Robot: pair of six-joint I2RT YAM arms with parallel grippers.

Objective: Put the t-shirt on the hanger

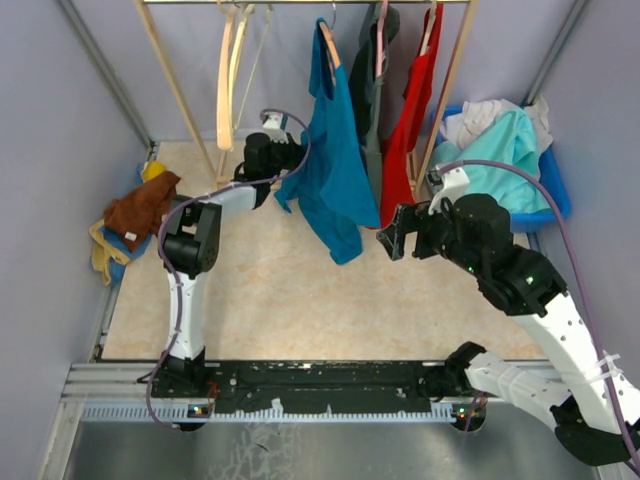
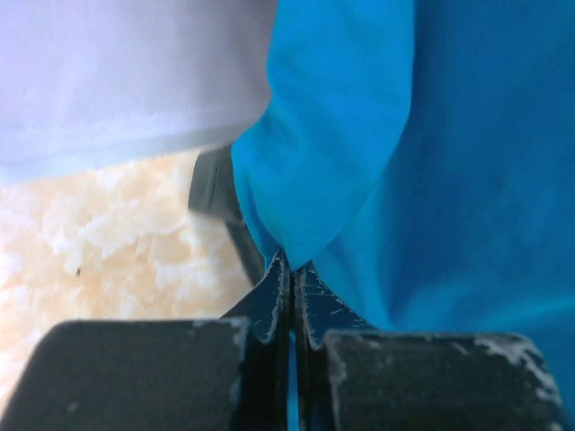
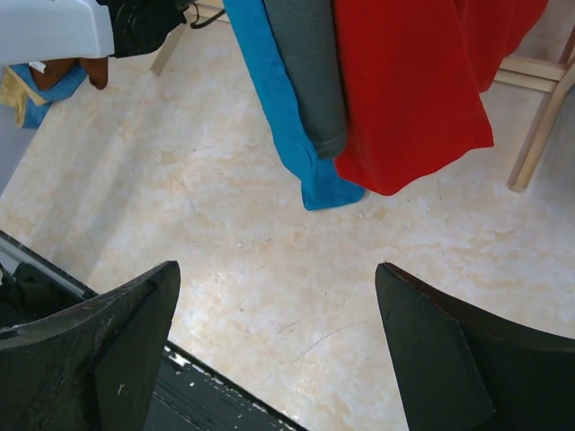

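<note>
The blue t-shirt [image 1: 335, 165] hangs on an orange-toned hanger [image 1: 328, 42] on the rail, its left edge drawn out to the left. At that edge my left gripper is shut, with a fold of the blue cloth [image 2: 314, 171] pinched at its fingertips in the left wrist view. My right gripper [image 1: 405, 236] hovers in front of the red garment, apart from it. Its fingers [image 3: 135, 346] stand wide apart in the right wrist view, with only bare floor showing between them.
Beside the t-shirt hang a dark green garment [image 1: 368, 110] and a red garment [image 1: 412, 120]. Empty hangers [image 1: 224, 85] are at the rail's left. A blue bin [image 1: 556, 185] of cloths stands right; a brown cloth pile [image 1: 140, 208] lies left. The front floor is clear.
</note>
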